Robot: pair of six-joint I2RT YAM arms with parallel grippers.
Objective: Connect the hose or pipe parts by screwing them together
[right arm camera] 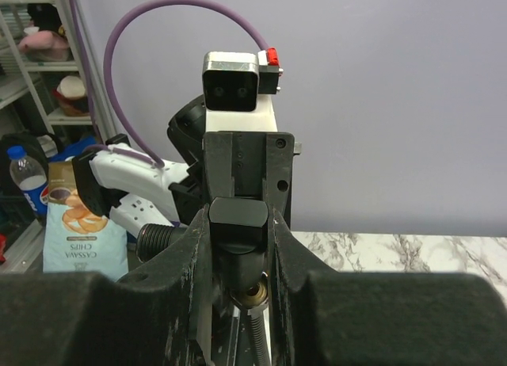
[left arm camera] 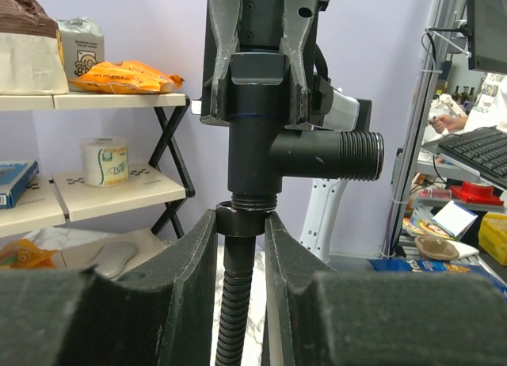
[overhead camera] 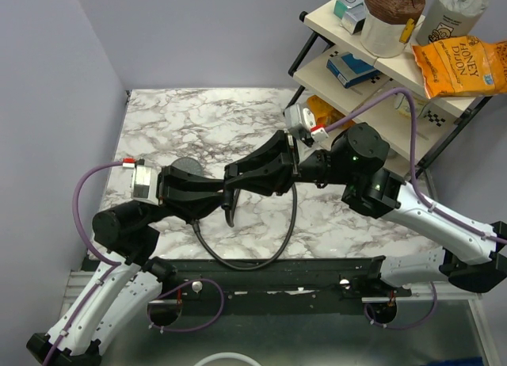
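Observation:
Both grippers meet in mid-air above the marble table. In the left wrist view, my left gripper is shut on the collar at the top of the corrugated hose [left arm camera: 234, 310]. Directly above it, a black T-shaped fitting [left arm camera: 309, 154], with a threaded side port, is held by my right gripper. Its threads sit right at the hose collar; how far they are engaged I cannot tell. In the top view, the grey hose [overhead camera: 289, 231] loops down over the table, beside a round grey disc [overhead camera: 187, 164].
A two-tier shelf [overhead camera: 325, 21] with bags, boxes and rolls stands at the back right. Walls bound the left and back. The table's back left [overhead camera: 174, 116] is clear; a dark edge runs along its front.

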